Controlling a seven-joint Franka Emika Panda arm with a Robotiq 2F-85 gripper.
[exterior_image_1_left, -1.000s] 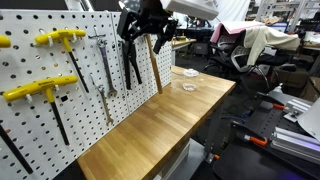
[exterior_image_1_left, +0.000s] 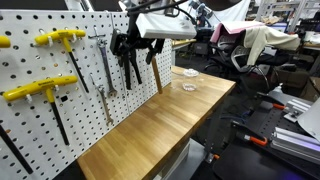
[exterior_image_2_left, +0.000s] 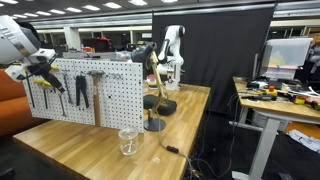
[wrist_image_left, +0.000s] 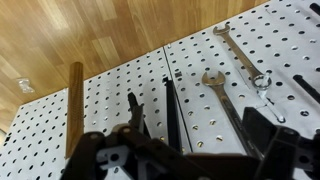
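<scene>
Over the top of the white pegboard, my gripper (exterior_image_1_left: 134, 52) hangs open beside the hung tools. Below it in the wrist view, the two black handles of the pliers (wrist_image_left: 173, 115) run between the spread fingers. They look untouched, though the heads are hidden behind the gripper. A hammer's wooden handle (wrist_image_left: 75, 110) stands by the left finger, and a combination wrench (wrist_image_left: 222, 92) lies toward the right one. From the far side, the pliers (exterior_image_2_left: 82, 91) and hammer (exterior_image_2_left: 97, 105) hang on the board, with my gripper (exterior_image_2_left: 32, 70) left of them.
Yellow T-handle keys (exterior_image_1_left: 40, 88) hang farther left on the pegboard (exterior_image_1_left: 85, 115). Clear dishes (exterior_image_1_left: 190, 85) sit on the wooden table (exterior_image_1_left: 150, 140), whose front part is bare. A lamp (exterior_image_2_left: 155, 95) stands behind the board.
Over the last second my gripper has come down a little and shifted slightly left along the pegboard. The hung tools have stayed where they were.
</scene>
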